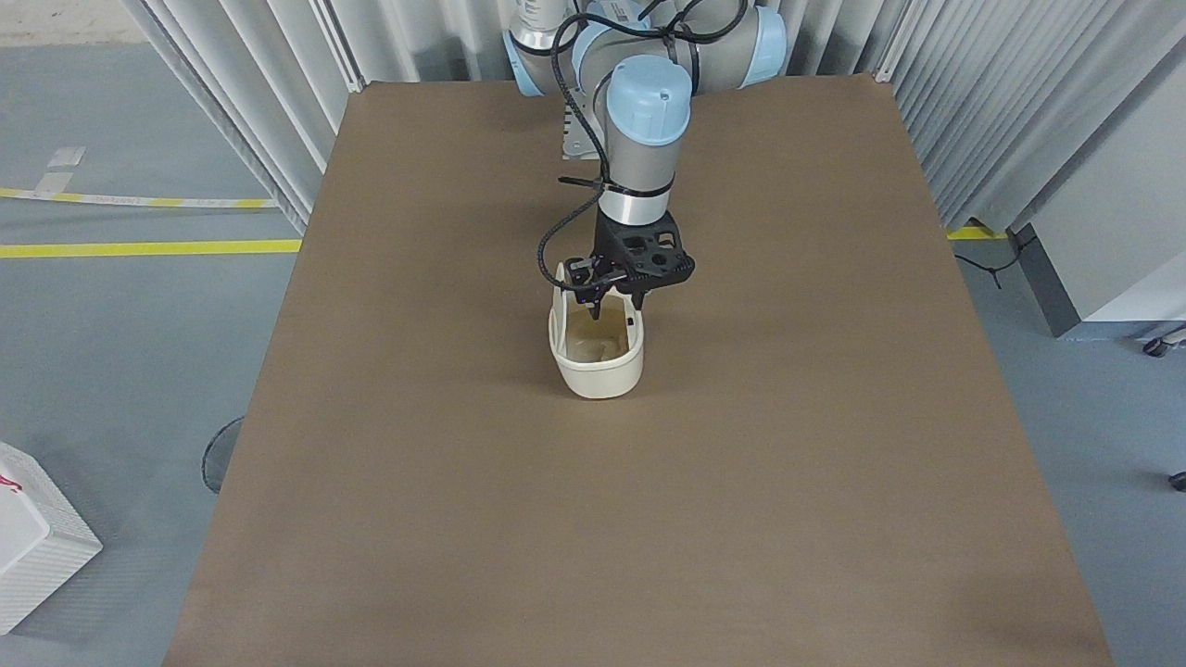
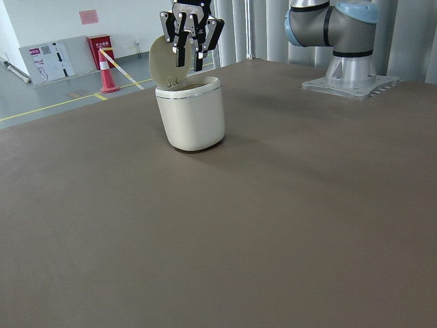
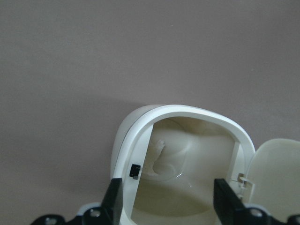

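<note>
A small cream bin (image 1: 595, 373) stands on the brown table, its lid (image 2: 162, 63) raised. My gripper (image 2: 188, 63) hangs just over its mouth, open, with nothing between its fingers in the left view. In the wrist view the two fingertips sit either side of the bin's opening (image 3: 187, 159). Inside, a pale, crumpled-looking shape (image 3: 153, 157) lies on the bin's floor, hard to make out.
The brown table (image 1: 623, 522) is bare around the bin. The white arm base (image 2: 347, 85) stands at the back. A white box (image 1: 33, 534) is on the floor off the table's left.
</note>
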